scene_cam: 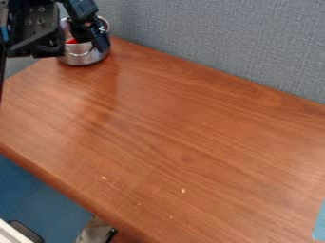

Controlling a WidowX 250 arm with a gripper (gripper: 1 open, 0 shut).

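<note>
A steel pot [84, 56] stands at the far left corner of the wooden table [178, 142], something red visible inside it. My black gripper [89, 40] is over the pot, its lower end at or inside the rim and partly hiding it. Whether the fingers are open or shut, or hold anything, I cannot tell from this view.
A grey partition [216, 47] runs along the back of the table. The rest of the tabletop is clear. Beyond the near left edge lie a blue floor and some objects at the bottom.
</note>
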